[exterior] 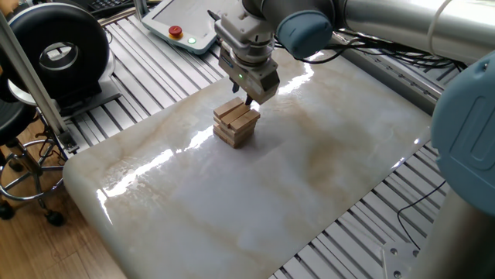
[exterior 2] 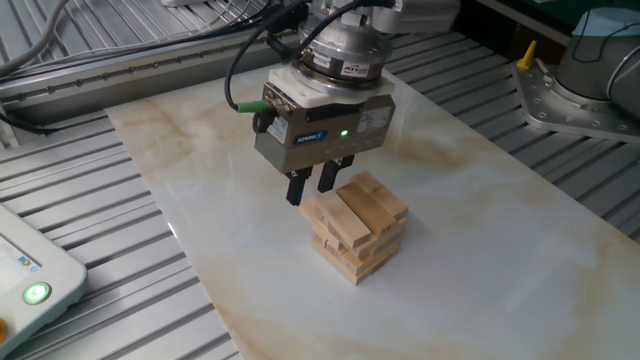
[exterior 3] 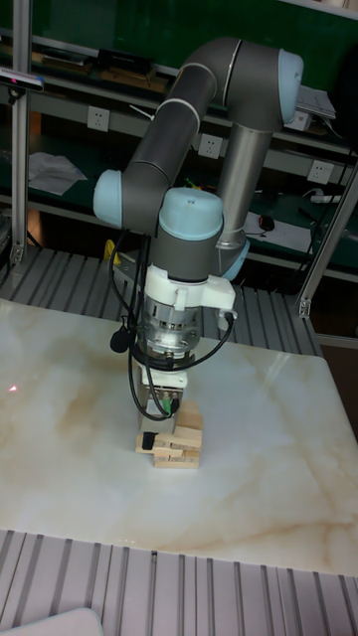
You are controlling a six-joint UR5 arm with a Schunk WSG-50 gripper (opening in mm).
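A short stack of pale wooden blocks (exterior 2: 358, 232) stands on the marble-patterned board, its layers laid crosswise and the top blocks side by side. In exterior view 2 my gripper (exterior 2: 310, 194) hangs just behind the stack's left rear side, pointing down. A gap shows between its two black fingers (exterior 2: 297, 187), and no block is between them. Exterior view 1 has the gripper (exterior: 242, 94) close behind the stack (exterior: 235, 128). From exterior view 3 the fingertips overlap the blocks (exterior 3: 178, 445), so contact there cannot be judged.
The glossy board (exterior: 232, 209) is bare around the stack, with wide free room in front and to the sides. A teach pendant (exterior: 182, 23) with a red button lies on the slatted table at its edge. Cables (exterior 2: 235, 75) hang beside the gripper.
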